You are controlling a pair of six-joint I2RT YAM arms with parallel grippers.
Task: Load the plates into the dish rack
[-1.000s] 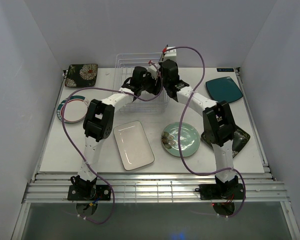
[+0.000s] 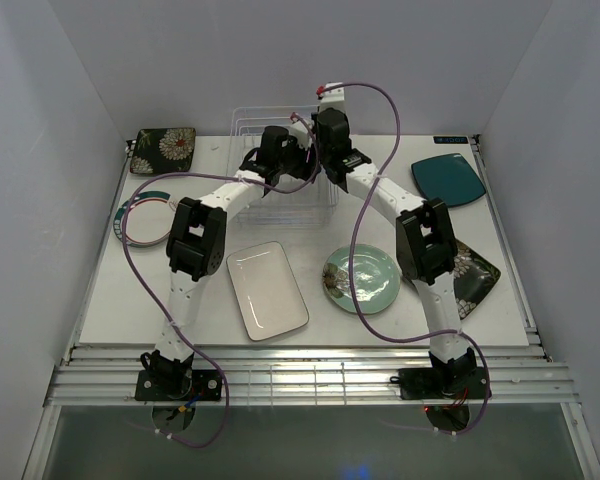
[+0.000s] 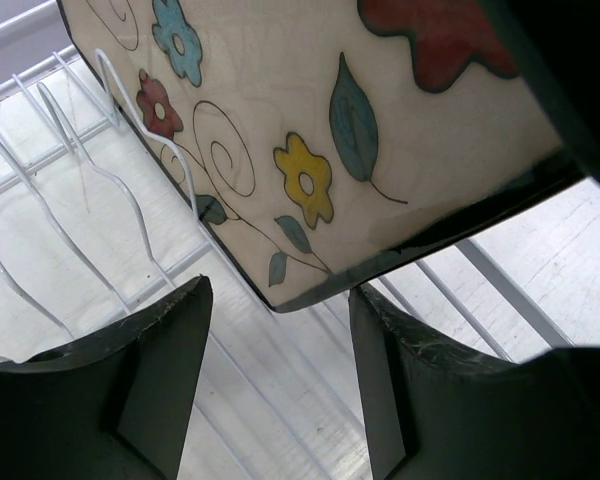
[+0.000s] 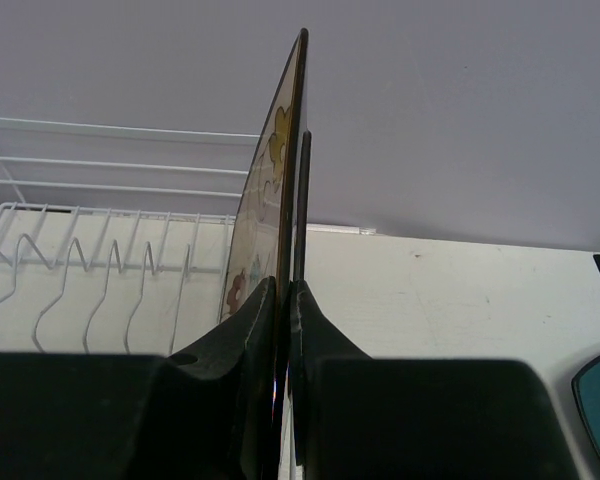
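A square floral plate stands on edge in the right part of the white dish rack (image 2: 250, 210), a second dark edge just beside it in the right wrist view. My right gripper is shut on the upright plate. My left gripper is part open at the plate's lower corner, among the wires; nothing clear shows held between its fingers.
Loose plates lie around the rack: a dark floral one (image 2: 162, 150), a rimmed round one (image 2: 150, 222), a beige rectangular one (image 2: 266, 290), a green round one (image 2: 375, 280), a teal one (image 2: 448, 180) and another floral one (image 2: 480, 280).
My right gripper has moved slightly left and toward the back of the rack with the plate. The left arm has shifted only slightly.
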